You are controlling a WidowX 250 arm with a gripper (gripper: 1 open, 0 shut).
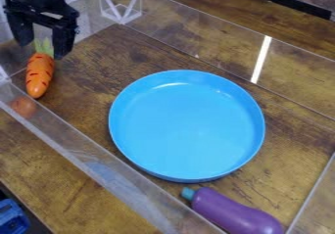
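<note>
My black gripper [39, 27] is at the top left, open, hanging just above and behind an orange toy carrot [39, 76] with a pale green top, which lies on the wooden floor of the clear-walled tray against its left side. Whether the fingers touch the green top cannot be told.
A large blue plate [186, 121] fills the middle. A purple eggplant [233, 211] lies at the lower right. Clear walls [144, 184] run round the area. The wood between carrot and plate is bare.
</note>
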